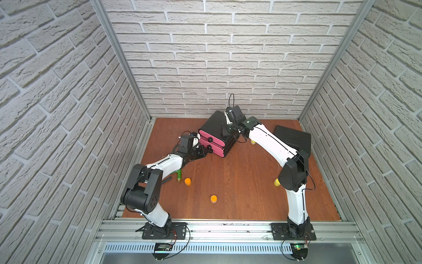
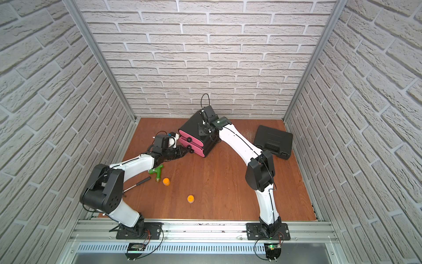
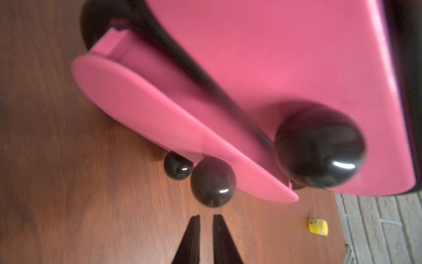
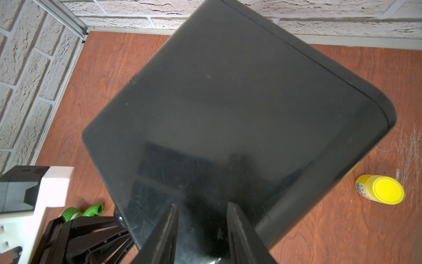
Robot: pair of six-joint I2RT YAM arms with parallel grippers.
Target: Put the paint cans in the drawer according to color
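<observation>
The black cabinet (image 4: 237,101) with pink drawers stands at the back centre; a lower drawer (image 3: 131,101) sticks out a little. My left gripper is at its front, fingers a little apart, empty, just below a black knob (image 3: 213,182). My right gripper rests at the cabinet's top, with no object visible between its fingertips. Orange cans (image 1: 187,181) (image 1: 213,198) lie at the front left; yellow cans (image 4: 380,189) (image 1: 277,182) stand on the right.
A green tool (image 2: 157,173) and a screwdriver (image 2: 142,181) lie at the left. A black case (image 2: 272,141) sits at the back right. The front middle of the table is clear.
</observation>
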